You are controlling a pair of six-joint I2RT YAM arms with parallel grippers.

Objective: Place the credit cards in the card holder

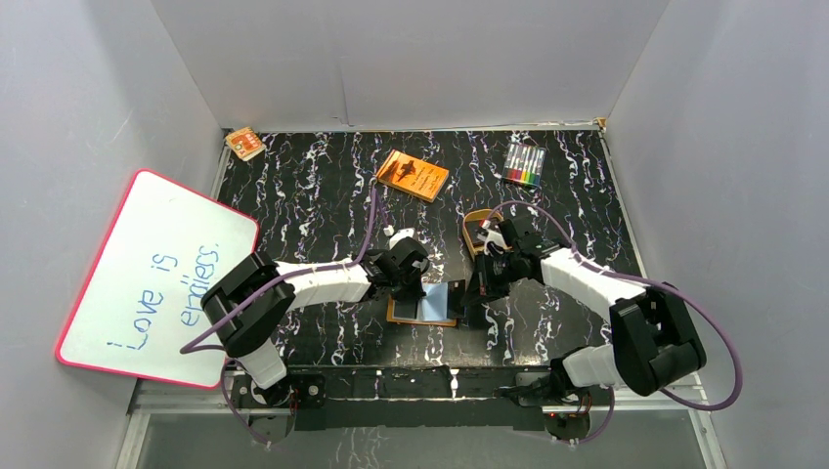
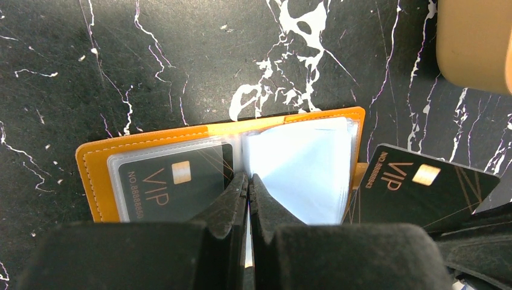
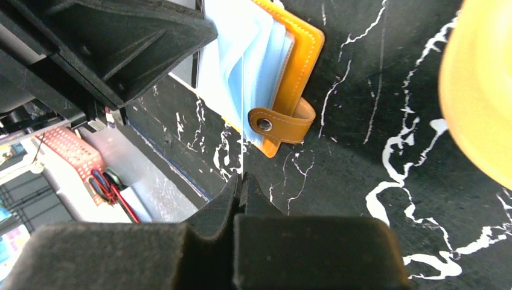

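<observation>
The open orange card holder [image 2: 96,175] lies on the marble table with a VIP card [image 2: 169,187] in its left clear sleeve. My left gripper is shut at the middle, its tips on the edge of the pale blue sleeve [image 2: 296,169]. A second black VIP card [image 2: 416,187] is held by my right gripper [image 1: 479,283] at the holder's right side. In the right wrist view that gripper is shut on a card seen edge-on above the blue sleeves and strap [image 3: 284,127].
A yellow container [image 1: 474,220] stands just behind the right gripper. An orange book [image 1: 413,176], marker set [image 1: 524,164] and small orange box [image 1: 245,144] lie at the back; a whiteboard [image 1: 156,274] is at the left.
</observation>
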